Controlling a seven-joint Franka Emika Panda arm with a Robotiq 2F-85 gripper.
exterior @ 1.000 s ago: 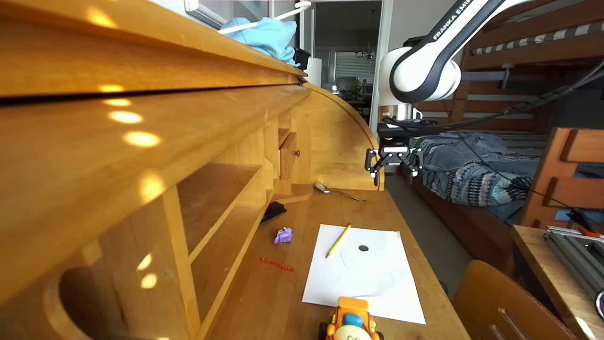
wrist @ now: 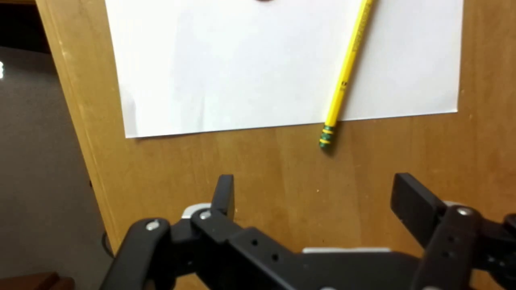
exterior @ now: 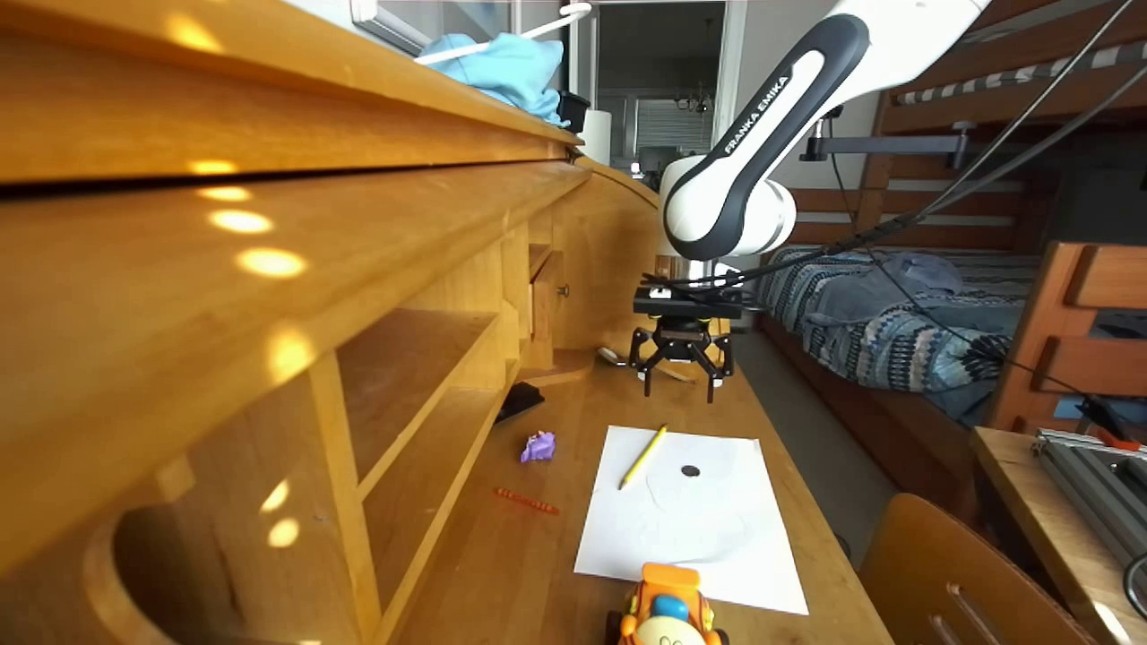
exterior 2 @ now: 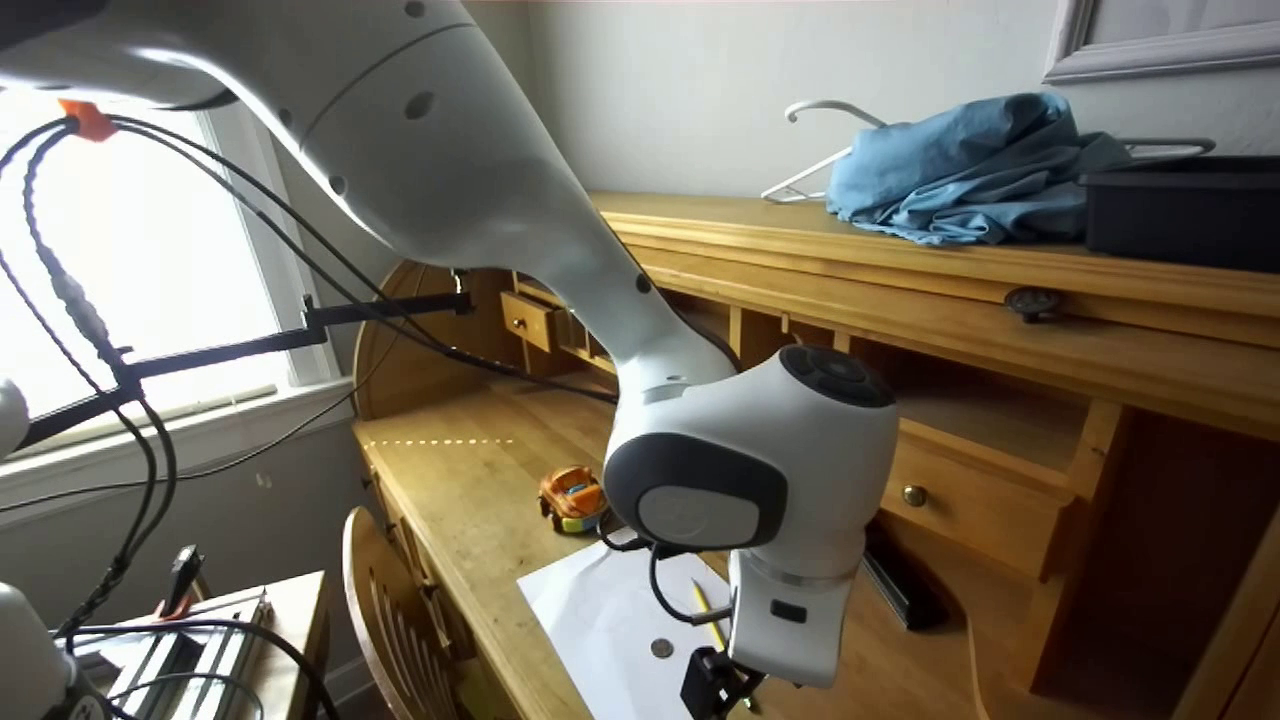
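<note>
My gripper [exterior: 678, 393] hangs open above the desk behind the far edge of the white paper [exterior: 715, 516], with nothing between its fingers. A yellow pencil [exterior: 642, 459] lies slanted across the paper's far left part. From the wrist, the pencil [wrist: 344, 79] runs up the sheet, and its green-banded eraser end juts past the paper's edge onto bare wood, ahead of my spread fingers [wrist: 223, 195]. On the sheet rests a dark round disc [exterior: 690, 471], partly cut off at the top of the wrist view but visible as a coin-like disc [exterior 2: 661, 648] in exterior view 2.
An orange toy car [exterior: 667, 607] stands at the paper's near edge. Left of the sheet lie a purple crumpled wrapper [exterior: 539, 446], a red stick [exterior: 527, 501] and a black object [exterior: 521, 401] beside the shelves. The desk drops off at the right, near a chair [exterior: 968, 570].
The arm has moved left and lower in exterior view 1, bringing the gripper from beyond the desk's right edge to over the desk. The objects on the desk have stayed put.
</note>
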